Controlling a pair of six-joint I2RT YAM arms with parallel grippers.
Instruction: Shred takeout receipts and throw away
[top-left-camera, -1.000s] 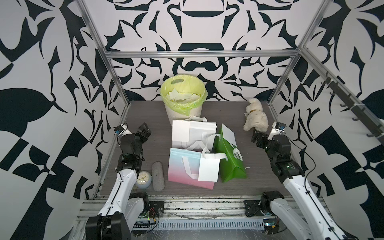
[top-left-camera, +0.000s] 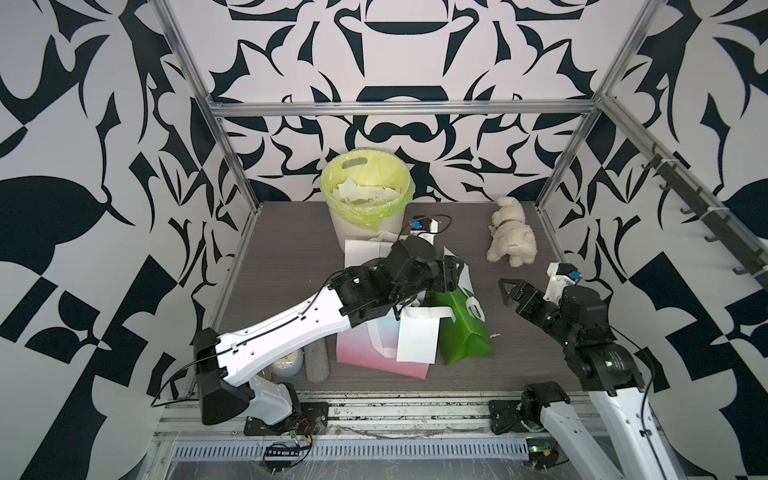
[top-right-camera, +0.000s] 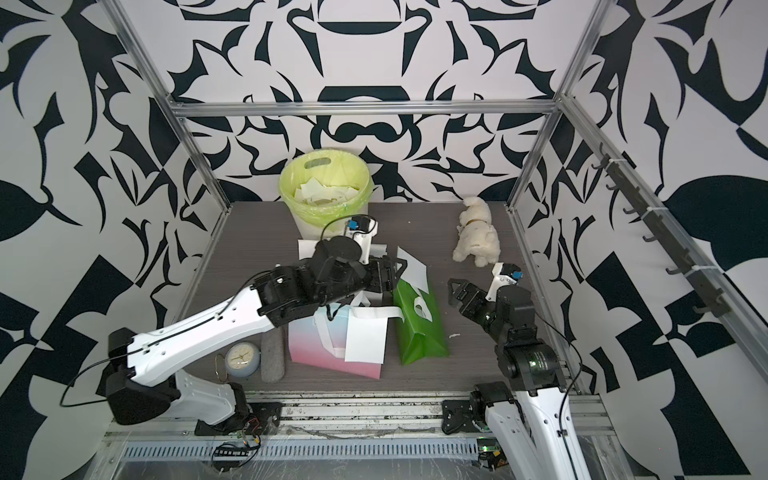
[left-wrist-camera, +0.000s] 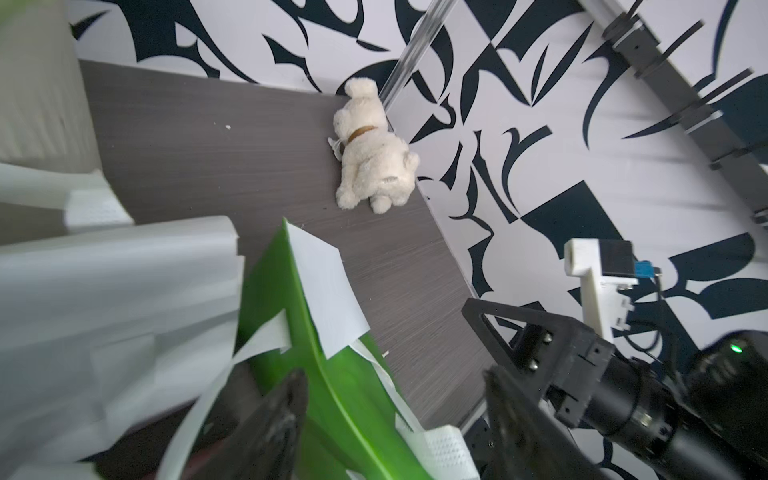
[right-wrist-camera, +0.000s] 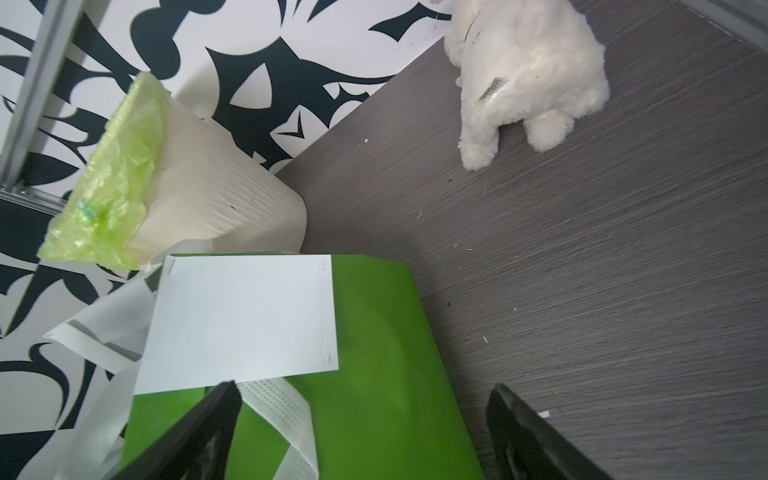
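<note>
A white receipt (right-wrist-camera: 240, 320) lies against the upper side of the green bag (right-wrist-camera: 376, 336). Another white receipt (top-left-camera: 417, 340) hangs on the front of the pink and blue bag (top-left-camera: 382, 368), and a third sheet (top-left-camera: 361, 253) is on the white bag (left-wrist-camera: 120, 304), partly behind my left arm. Above the bags, my left gripper hangs near the green bag's top, fingers apart, holding nothing. My right gripper stands open and empty to the right of the green bag. Paper scraps (top-left-camera: 364, 192) fill the top of the lined bin (top-left-camera: 372, 214).
A white plush dog (top-left-camera: 513, 233) sits at the back right. A round clock (top-right-camera: 241, 359) and a grey cylinder (top-right-camera: 272, 357) lie at the front left. Bare table (top-right-camera: 448, 232) shows between the dog and the bags.
My left arm has swung from the left side across the bags to near the green bag. My right gripper has shifted slightly toward the front. The bags have not moved.
</note>
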